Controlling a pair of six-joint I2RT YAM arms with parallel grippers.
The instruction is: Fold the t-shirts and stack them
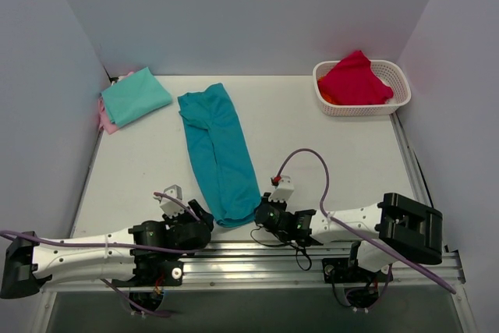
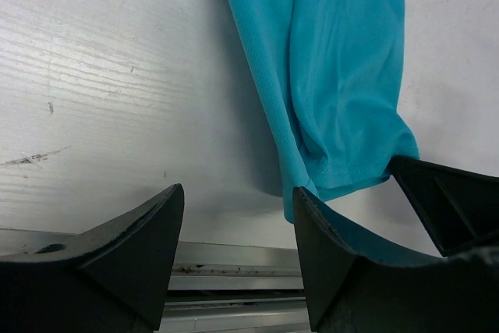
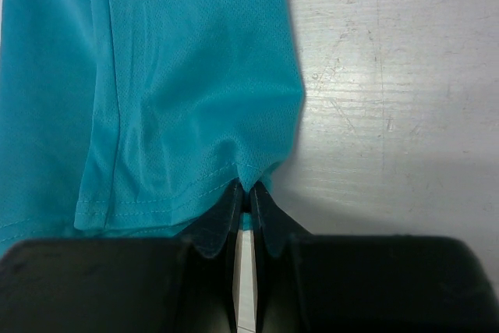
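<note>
A teal T-shirt (image 1: 218,154), folded into a long strip, lies in the middle of the table. My right gripper is shut on a bunched corner of its near end. My left gripper stands open over bare table beside the shirt's near end, its right finger close to the shirt's folded edge, nothing between its fingers.
A folded mint shirt (image 1: 136,95) lies on pink cloth (image 1: 107,122) at the back left. A white basket (image 1: 359,111) with red and orange clothes stands at the back right. The table (image 1: 312,154) is clear right of the strip.
</note>
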